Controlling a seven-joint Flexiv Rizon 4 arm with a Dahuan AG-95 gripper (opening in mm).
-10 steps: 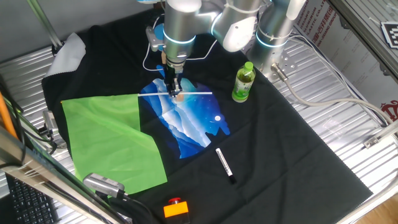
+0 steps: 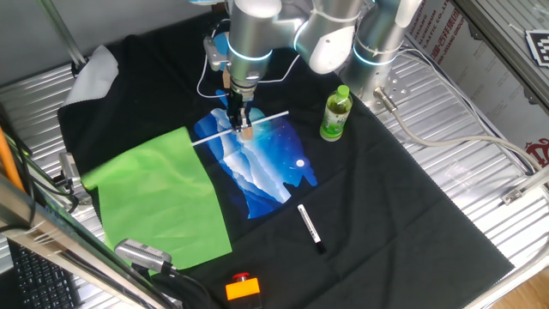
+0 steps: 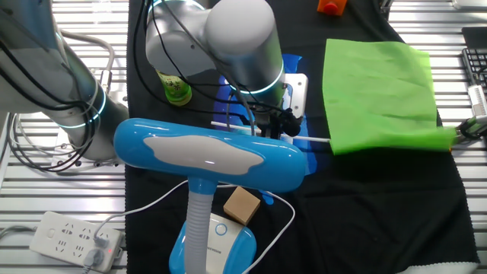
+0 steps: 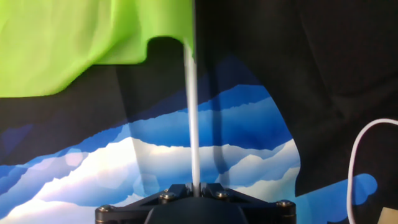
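Observation:
My gripper (image 2: 239,128) is shut on a white stick (image 2: 273,116), low over a blue and white picture sheet (image 2: 287,163). A green cloth flag (image 2: 163,202) is fastened to the far end of the stick and spreads over the black cloth on the left. In the wrist view the stick (image 4: 192,118) runs straight out from between the fingertips to the flag (image 4: 81,37), whose near edge is wavy. The second exterior view shows the flag (image 3: 377,95) with a blurred near edge; a lamp and the arm partly cover the gripper there.
A green-capped bottle (image 2: 335,113) stands right of the sheet. Below it lies a marker (image 2: 310,226). An orange box with a red button (image 2: 243,289) is at the front. A wooden block (image 3: 241,205) sits by the lamp (image 3: 209,154). Black cloth at front right is clear.
The stick has turned: its flag end is now nearer the front and its free end farther back. The flag's back left corner has shifted forward. The gripper stays shut on the stick.

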